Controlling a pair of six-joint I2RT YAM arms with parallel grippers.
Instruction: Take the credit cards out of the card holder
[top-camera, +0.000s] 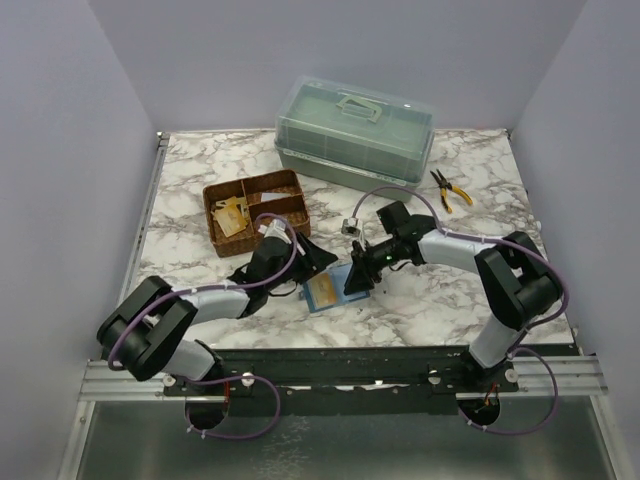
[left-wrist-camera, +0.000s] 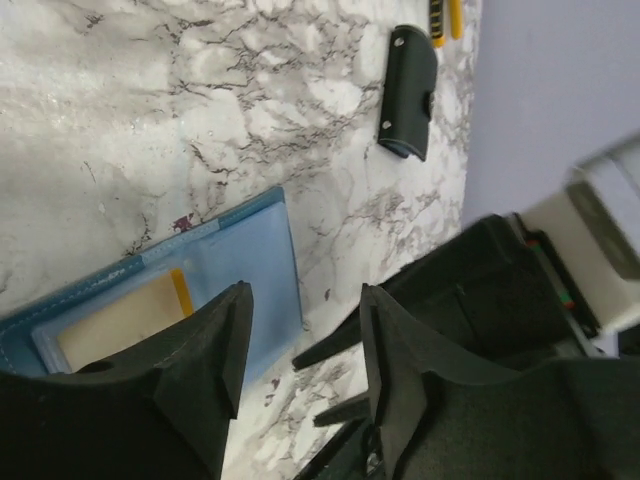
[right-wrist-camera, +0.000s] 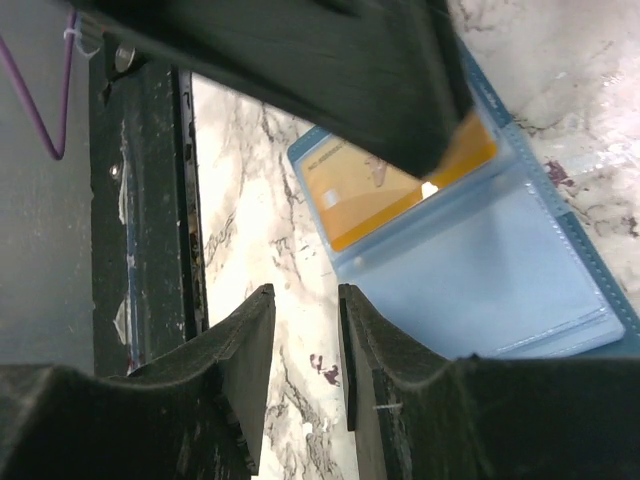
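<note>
A light blue card holder (top-camera: 322, 291) lies open on the marble table between both grippers, with a yellow card (right-wrist-camera: 355, 195) in one pocket. My left gripper (top-camera: 318, 255) hangs over its left part; in the left wrist view its two fingers (left-wrist-camera: 228, 350) are apart, with nothing visible between them. My right gripper (top-camera: 360, 275) is over the holder's right part; in the right wrist view its fingertips (right-wrist-camera: 305, 295) stand apart above the edge of the blue sleeve, with nothing seen held.
A brown divided basket (top-camera: 225, 200) with cards stands at the back left, a green lidded box (top-camera: 350, 140) at the back. Yellow pliers (top-camera: 450, 192) lie at the back right. The table's front edge is close below the holder.
</note>
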